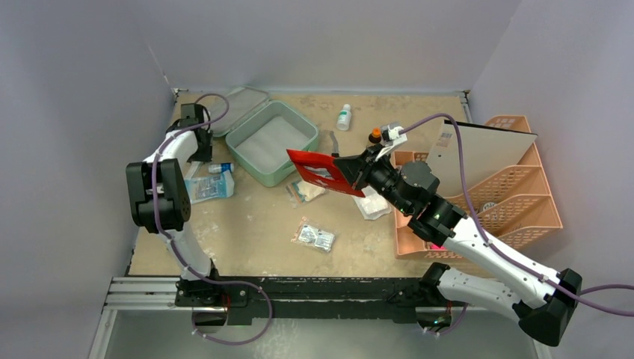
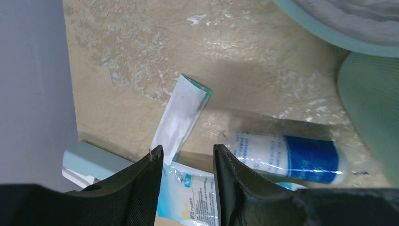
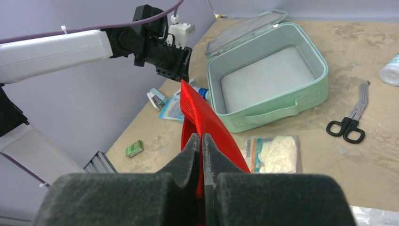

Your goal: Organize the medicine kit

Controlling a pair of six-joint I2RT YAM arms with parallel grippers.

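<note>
My left gripper hangs over small supplies at the table's left: a folded white packet [image 2: 181, 110], a blue-and-white tube [image 2: 291, 157] and a light-blue printed package [image 2: 188, 200]. Its fingers stand part open, with nothing clearly held. My right gripper is shut on a red pouch [image 1: 318, 168], held up right of the open mint case [image 1: 269, 134], whose clear lid lies back. Scissors [image 3: 353, 120], a bag of white items [image 1: 306, 191] and a small packet [image 1: 315, 238] lie on the table.
An orange compartment organizer [image 1: 516, 213] with a white board [image 1: 471, 149] stands at the right. A white bottle [image 1: 344, 116] and brown bottle [image 1: 374, 137] stand at the back. The front middle of the table [image 1: 254, 239] is mostly clear.
</note>
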